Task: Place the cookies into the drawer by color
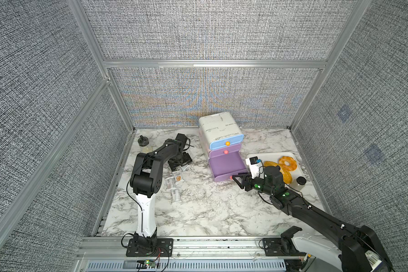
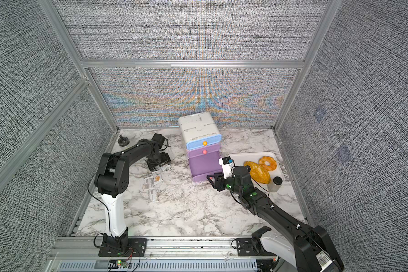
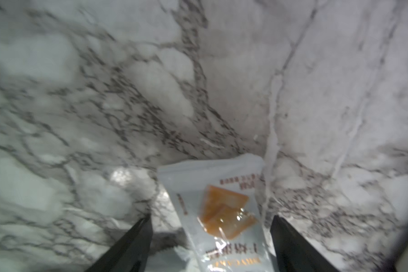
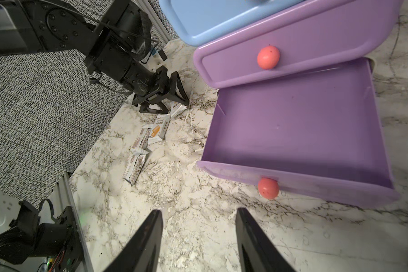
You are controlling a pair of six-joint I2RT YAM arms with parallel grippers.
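My left gripper is open, low over a cookie packet [image 3: 231, 244] with an orange mark, its fingertips either side of it in the left wrist view. More packets [image 1: 176, 195] lie loose on the table at left, front of that gripper. The drawer cabinet [image 1: 219, 127] has blue and purple fronts; the lower purple drawer [image 4: 285, 122] is pulled out and looks empty. My right gripper stands open just in front of that drawer, near its pink knob [image 4: 268, 187], with nothing between its fingers.
A white tray [image 1: 253, 155] with bread and a ring pastry sits at right, beside a lidded jar [image 2: 274, 185]. A dark-topped jar [image 1: 143, 141] stands at back left. The front middle of the table [image 1: 217, 208] is clear.
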